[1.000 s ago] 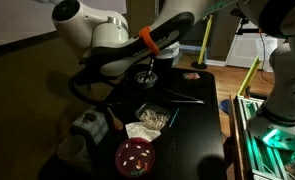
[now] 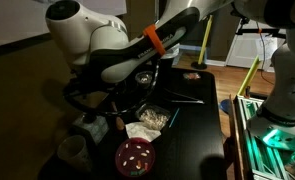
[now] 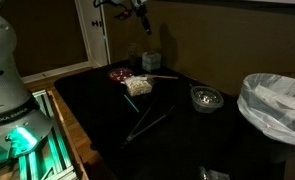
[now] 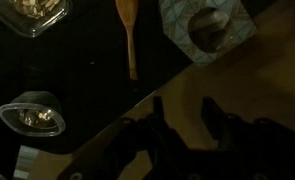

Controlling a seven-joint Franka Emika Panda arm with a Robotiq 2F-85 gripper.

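Observation:
My gripper hangs open in the wrist view, nothing between its fingers. Ahead of it lie a wooden spoon (image 4: 130, 40) with its handle pointing my way, and a patterned box (image 4: 179, 22) with a round opening or cup in its top. In exterior view 2 the spoon (image 3: 162, 77) lies beside the pale box (image 3: 151, 62), while the gripper (image 3: 144, 22) is high above the table's far side. Exterior view 1 shows the box (image 2: 90, 130) partly hidden below the dark gripper.
A red bowl (image 3: 120, 73), white paper (image 3: 138, 88), a blue marker (image 3: 131, 102), tongs (image 3: 147, 123) and a clear bowl (image 3: 206, 97) are spread over the black table. A bin with a white liner (image 3: 277, 100) stands at the right. Bare tabletop lies around the tongs.
Over the last second the arm has shifted slightly left in exterior view 1, with the gripper covering more of the box. The table objects have stayed put.

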